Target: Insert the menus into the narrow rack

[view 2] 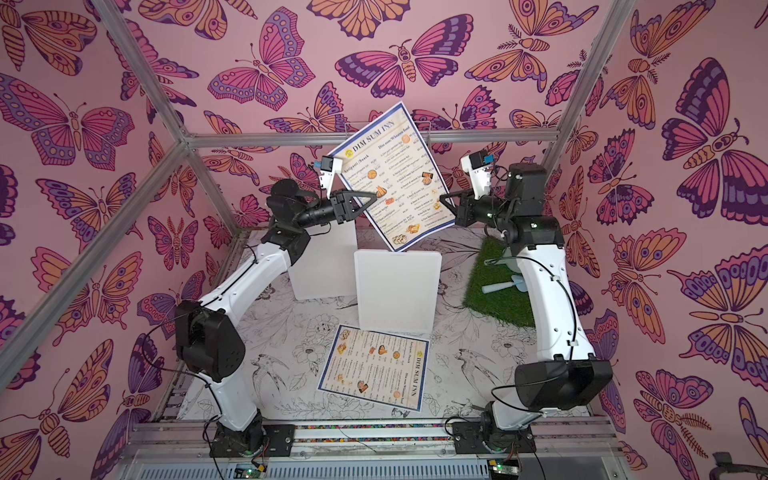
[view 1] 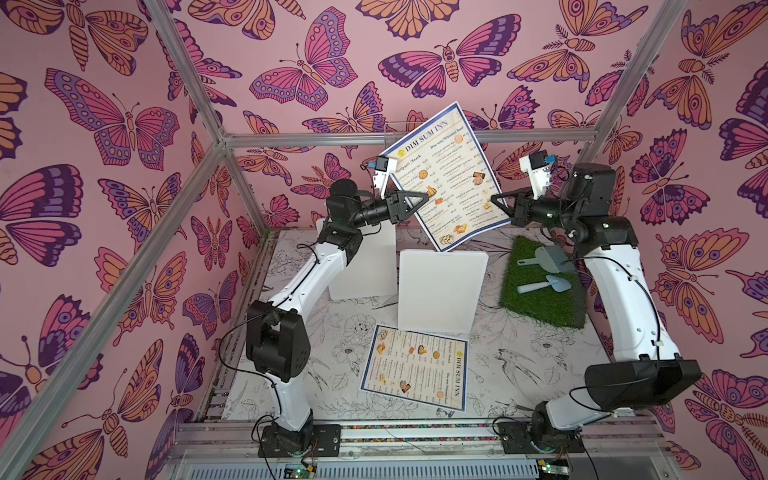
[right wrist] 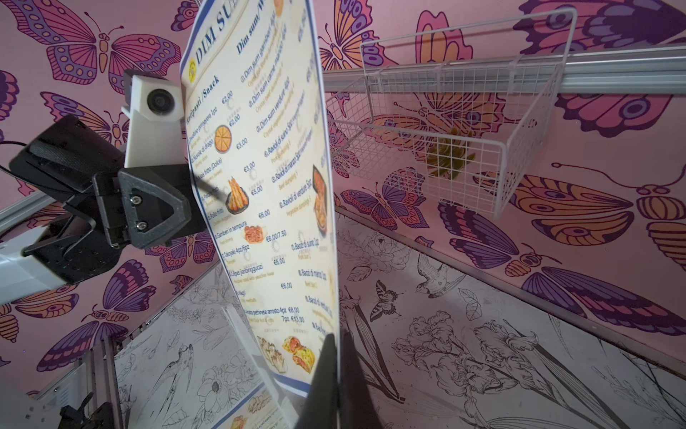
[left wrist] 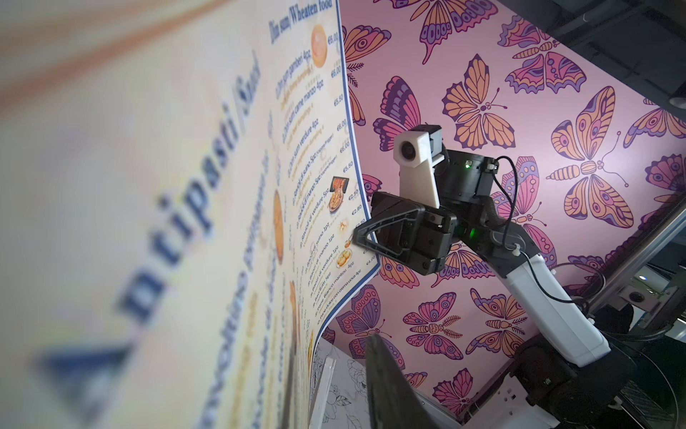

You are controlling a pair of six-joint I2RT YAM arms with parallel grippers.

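A DIM SUM INN menu [view 1: 452,172] with a blue border is held up, tilted, between both arms above the table. My right gripper [view 1: 499,201] is shut on its lower right edge; in the right wrist view the fingers [right wrist: 350,389] close together at the sheet. At the left edge my left gripper [view 1: 424,200] is part open, and a gap shows beside the sheet, between its fingers. A second menu [view 1: 416,366] lies flat near the table's front. Below the raised menu stands a white upright panel [view 1: 442,290], apparently the rack; its slot is not visible.
Another white panel [view 1: 364,264] stands behind the left arm. Two trowels [view 1: 544,285] lie on a green grass mat [view 1: 524,308] at the right. A white wire basket [right wrist: 457,136] hangs at the back wall. Bare table lies around the flat menu.
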